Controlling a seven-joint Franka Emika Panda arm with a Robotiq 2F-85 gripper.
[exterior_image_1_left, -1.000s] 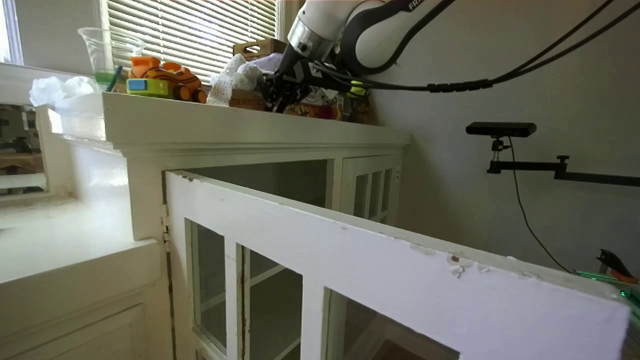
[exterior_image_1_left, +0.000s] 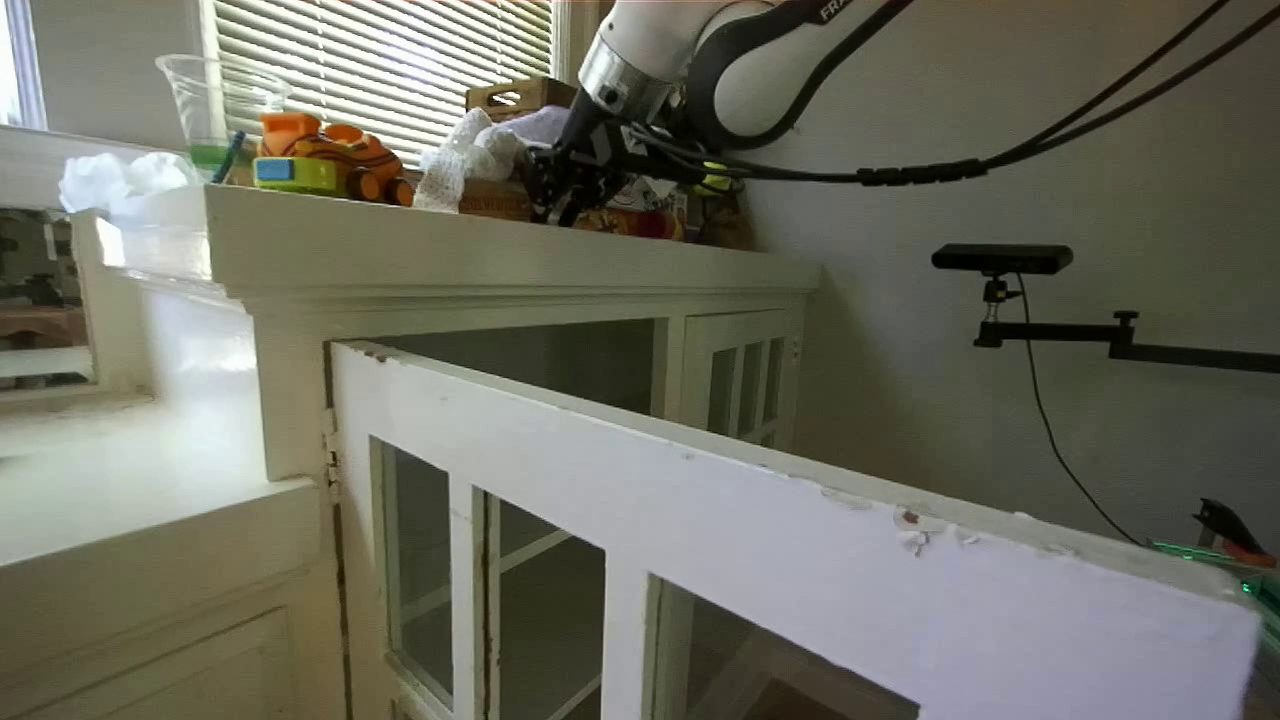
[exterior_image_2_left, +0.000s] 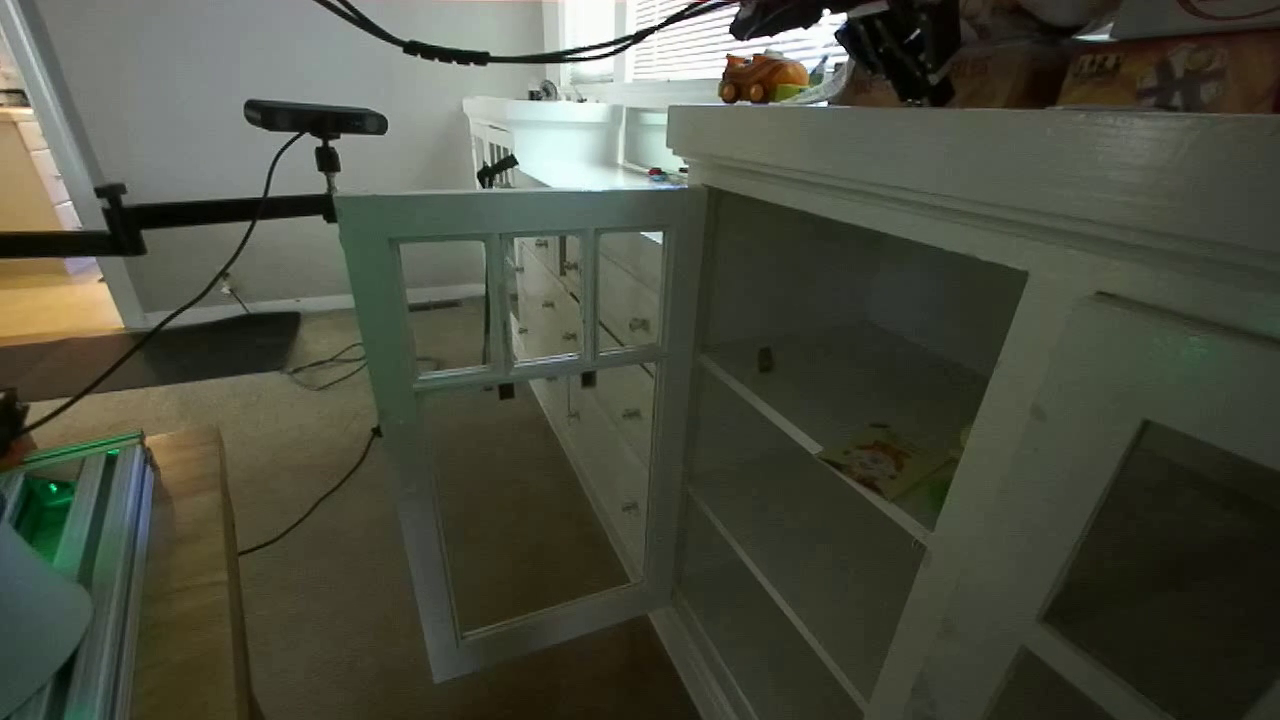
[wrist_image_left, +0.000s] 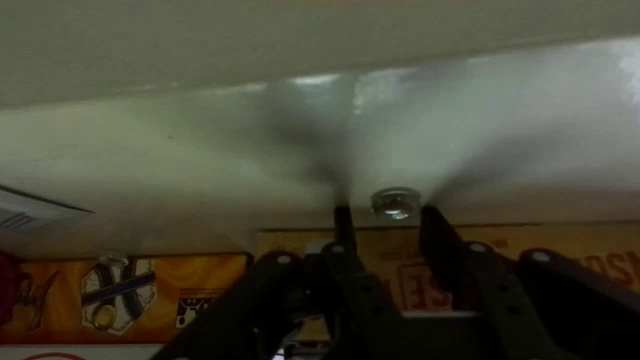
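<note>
A small, shiny, round metal or glass piece (wrist_image_left: 396, 203) rests on the white cabinet top (wrist_image_left: 180, 174) in the wrist view. My gripper points down at it, its two dark fingertips on either side and a gap between them. The right fingertip is very close to the piece; more room shows on the left. Whether either finger touches it, I cannot tell. In exterior view 1 the gripper (exterior_image_1_left: 581, 218) is low over the counter's front edge, and the small piece cannot be made out there.
Printed boxes (wrist_image_left: 198, 294) stand just behind the fingers. An orange toy truck (exterior_image_1_left: 336, 154), a plastic cup (exterior_image_1_left: 222, 108) and white cloth (exterior_image_1_left: 474, 150) occupy the counter. Below, a glazed cabinet door (exterior_image_2_left: 522, 216) stands wide open.
The gripper's fingers look slightly farther apart in exterior view 1, with a second fingertip now showing. The arm has barely moved, and the cabinet door is unchanged.
</note>
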